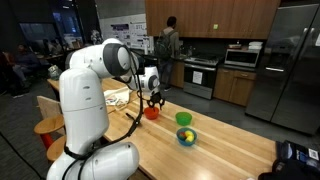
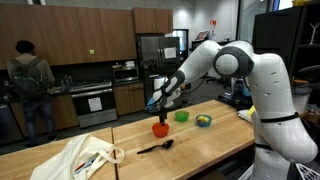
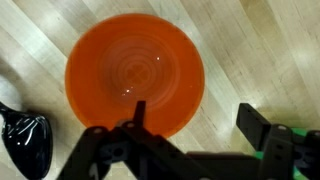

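Note:
An orange-red bowl (image 3: 135,75) fills much of the wrist view, and its inside looks empty. My gripper is open above it. One finger (image 3: 133,125) appears over the bowl's inside and the other finger (image 3: 252,122) past its right rim, over bare table. In exterior view 1 the gripper (image 1: 153,101) hangs just above the same bowl (image 1: 152,114). Contact between finger and rim cannot be told. To the right stands a green bowl (image 1: 183,118). Closer to that camera is a blue bowl (image 1: 187,141) with yellow items in it.
A dark spoon-like utensil (image 2: 156,147) lies near the orange-red bowl; its black head (image 3: 27,145) shows at the wrist view's left edge. White cloth (image 2: 84,157) covers part of the table at left in exterior view 2. Bare tabletop (image 1: 235,145) stretches right of the bowls.

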